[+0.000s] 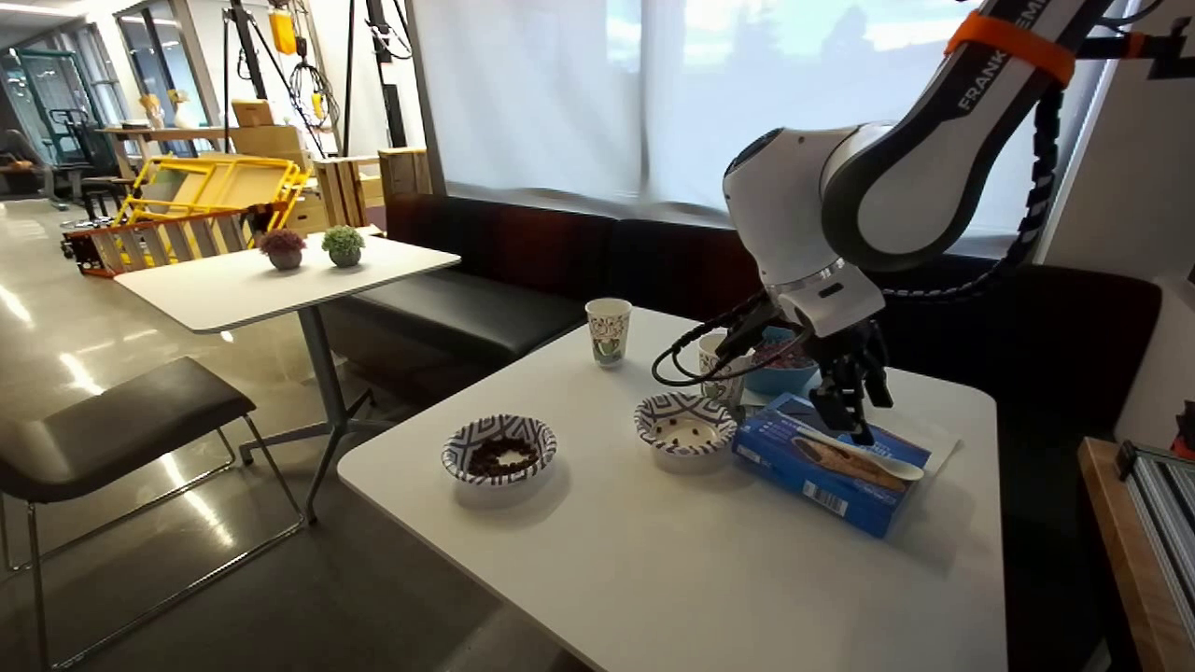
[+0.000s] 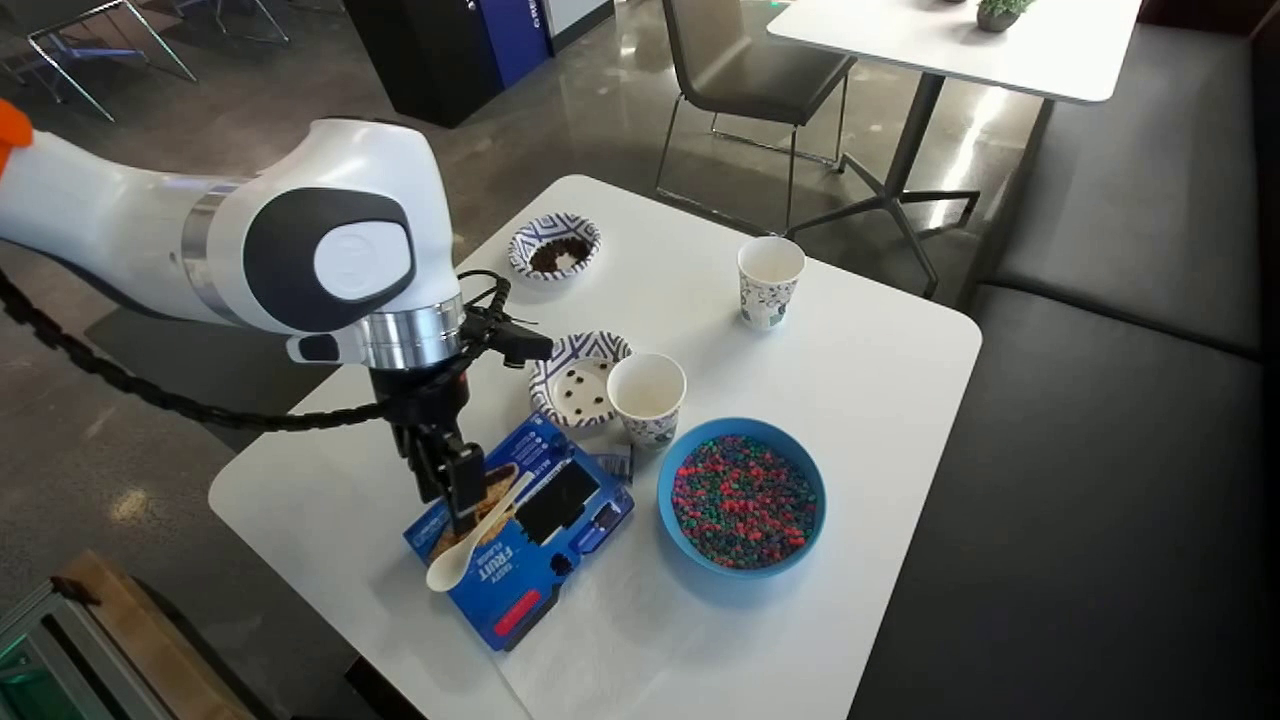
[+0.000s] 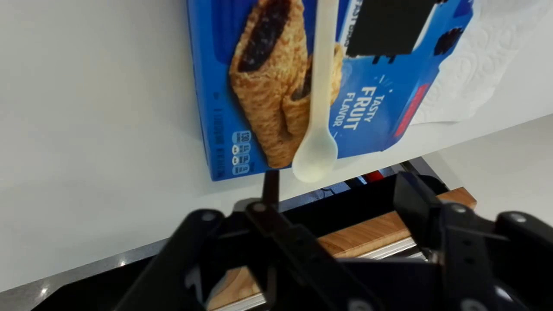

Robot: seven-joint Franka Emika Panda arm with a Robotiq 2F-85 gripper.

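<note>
A pale spoon (image 3: 322, 98) lies across the top of a blue snack box (image 3: 217, 140), its bowl end at the box's edge in the wrist view. My gripper is open, with a clear gap between its fingers and nothing held there. In exterior view 1, the gripper (image 1: 873, 419) hangs just above the box (image 1: 835, 504), close over the spoon (image 1: 896, 469). Exterior view 2 shows the spoon (image 2: 450, 566) beside the fingertips, its bowl pointing toward the near left.
A patterned bowl with a few dark bits (image 2: 579, 382) and a paper cup (image 2: 648, 396) stand close to the box. Nearby is a blue bowl of coloured beads (image 2: 746, 504). Another patterned bowl (image 1: 499, 454) and cup (image 1: 607, 331) stand farther off. The front of the table (image 1: 695, 571) is bare.
</note>
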